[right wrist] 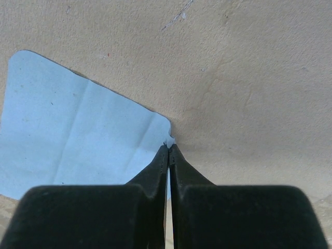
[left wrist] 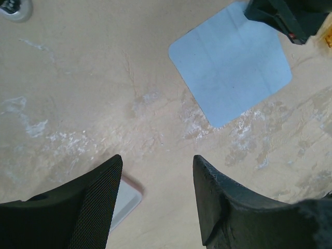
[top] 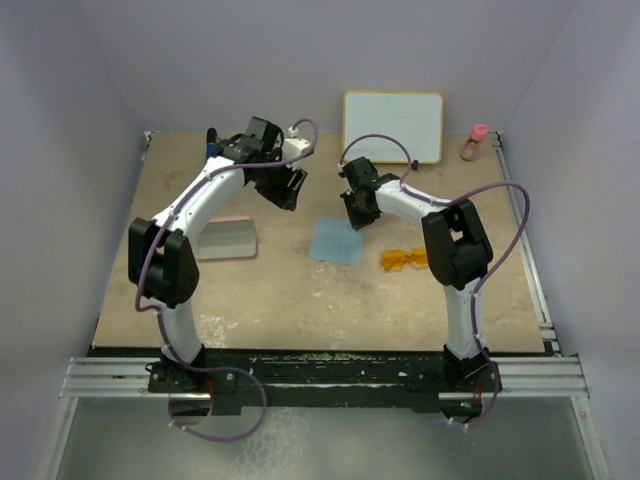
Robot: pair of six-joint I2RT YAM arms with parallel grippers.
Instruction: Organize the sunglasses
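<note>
A light blue cloth [top: 336, 243] lies flat at mid-table. In the right wrist view, the fingertips of my right gripper are shut on a small pinched fold at the cloth's [right wrist: 98, 129] corner. My left gripper is open and empty, held above the table to the upper left of the cloth. An open case [top: 226, 240], grey inside with a pinkish edge, lies left of the cloth; one corner of the case [left wrist: 126, 201] shows between the left fingers. The orange sunglasses [top: 404, 259] rest right of the cloth, below the right forearm.
A whiteboard [top: 392, 125] lies at the back, and a pink-capped bottle [top: 474, 142] stands at the back right. A dark object [top: 211, 140] is partly hidden behind the left arm. The front middle of the table is clear.
</note>
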